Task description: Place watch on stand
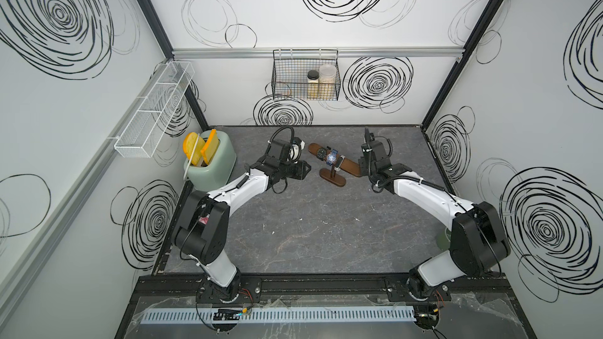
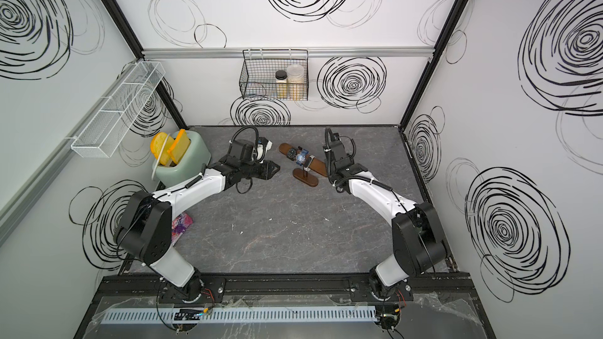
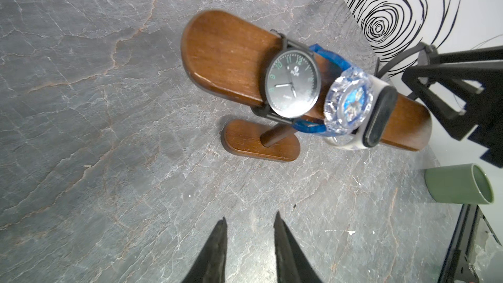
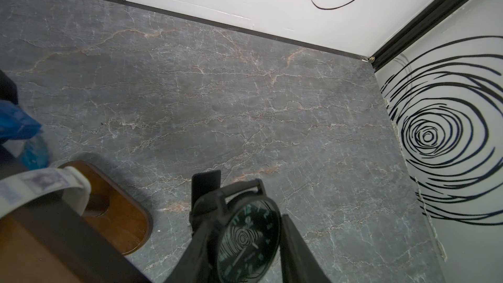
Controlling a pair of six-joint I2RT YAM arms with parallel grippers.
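Observation:
A wooden watch stand [image 3: 225,57] on a post over an oval base [image 3: 246,144] carries a black watch [image 3: 290,83], a blue watch [image 3: 348,99] and a white one [image 3: 374,125], its bar slanting in both top views. My right gripper [image 1: 364,160] is at the bar's right end, shut on a black watch [image 4: 246,238], which fills the space between its fingers in the right wrist view. My left gripper is just left of the stand, part open, nothing between its fingers.
A mint bin [image 1: 209,172] with yellow items stands at the left; wire baskets [image 1: 304,78] hang on the walls. A green cup [image 3: 453,183] stands by the right edge. The middle front of the table is clear.

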